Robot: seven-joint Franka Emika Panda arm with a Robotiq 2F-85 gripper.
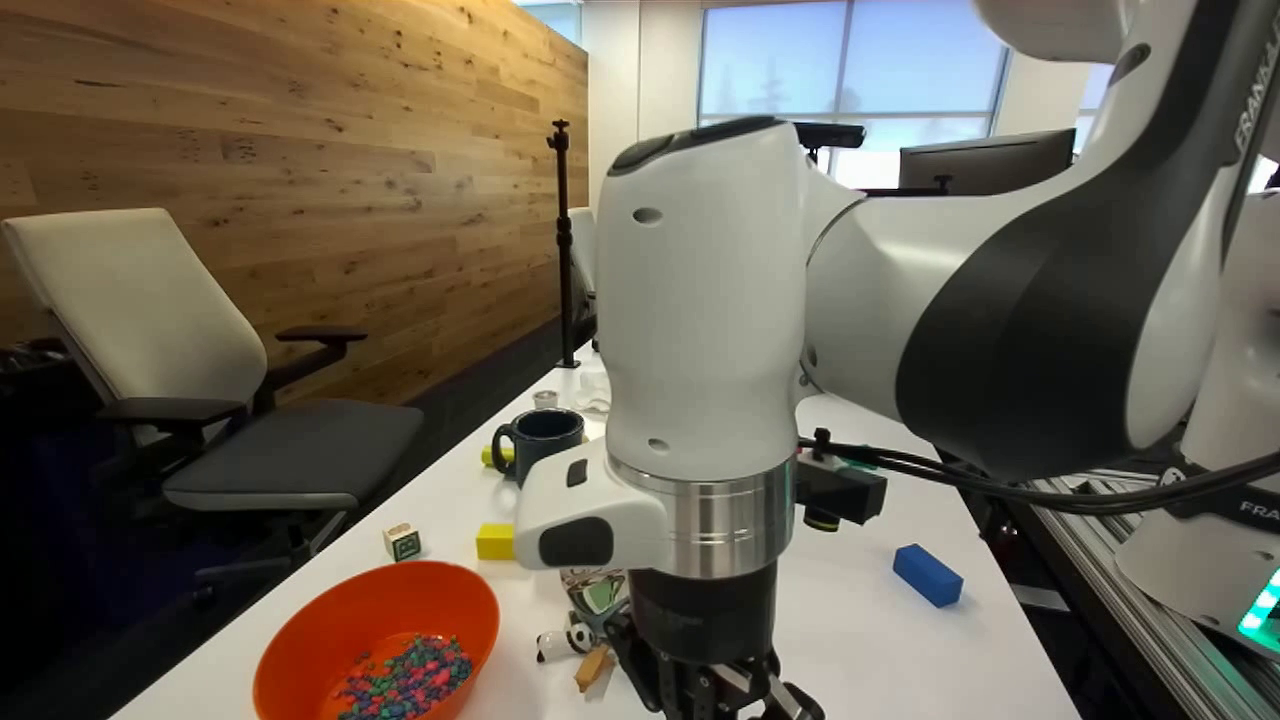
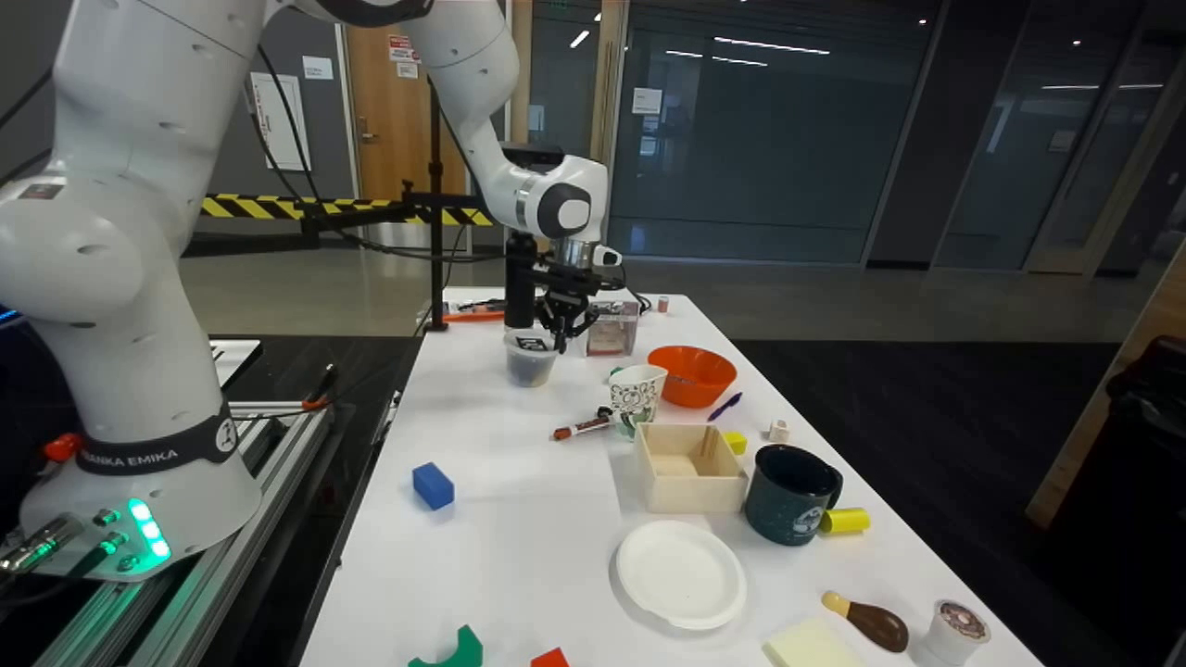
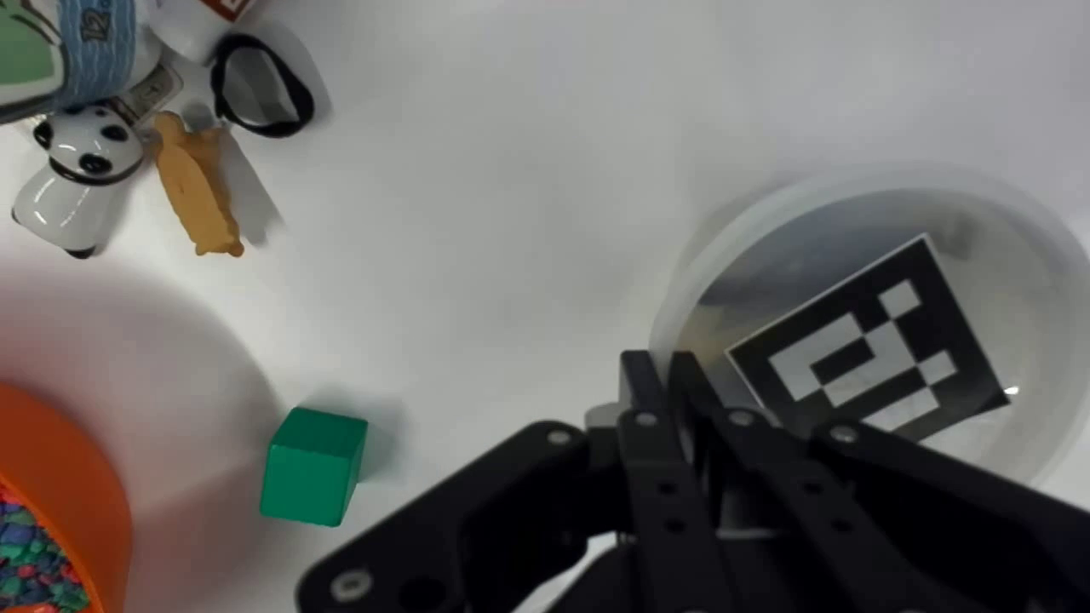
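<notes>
A translucent round tub (image 3: 1058,306) with a black-and-white patterned square (image 3: 869,347) inside fills the right of the wrist view. My gripper is shut on the tub's near-left rim, its two dark fingers close together there. In exterior view 2 the tub (image 2: 530,367) is at the far part of the white table, with the gripper (image 2: 561,343) at its right side. Whether its base touches the table is hard to tell. Exterior view 1 cuts off the fingertips at its bottom edge.
A green block (image 3: 312,466) and an orange bowl of small coloured pieces (image 3: 77,490) lie left of the gripper. Figurines, including a panda (image 3: 82,169), cluster at upper left. A clear box (image 2: 612,330) stands close by. Bare table surrounds the blue block (image 2: 434,485).
</notes>
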